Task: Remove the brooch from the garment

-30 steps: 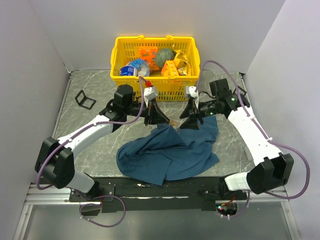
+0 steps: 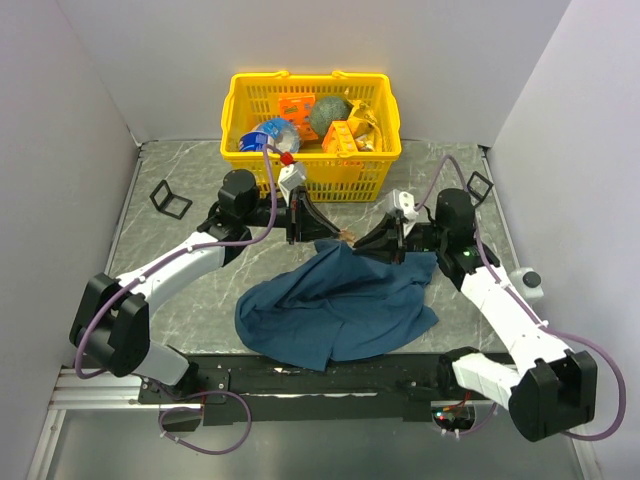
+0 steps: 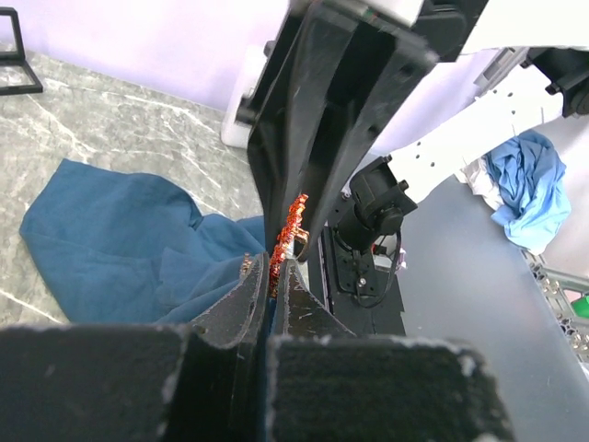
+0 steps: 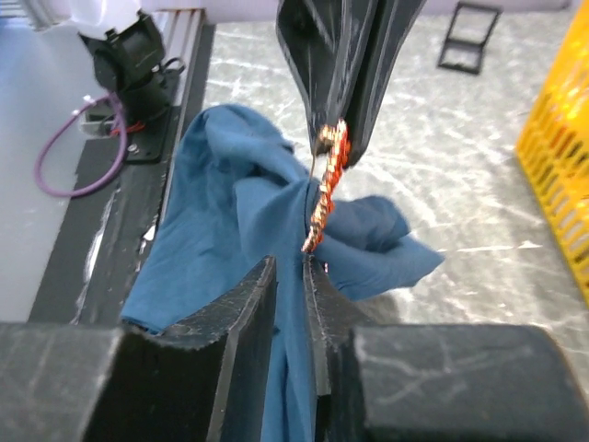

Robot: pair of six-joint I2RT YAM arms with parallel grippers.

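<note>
A red-and-gold beaded brooch sits at the raised fold of the blue garment. My left gripper is shut on the brooch, its fingertips just behind it in the right wrist view. My right gripper is at the brooch from the other side; in the left wrist view its fingers surround the brooch's upper part, and in the right wrist view they sit low around the blue cloth below it. Whether they are closed on anything cannot be made out.
A yellow basket with boxes and other goods stands at the back. Black frame stands lie at left and back right. Bare marble is clear at the left of the table.
My right gripper has come leftward and down to the brooch, with its arm base shifting lower in view. My left gripper has barely moved.
</note>
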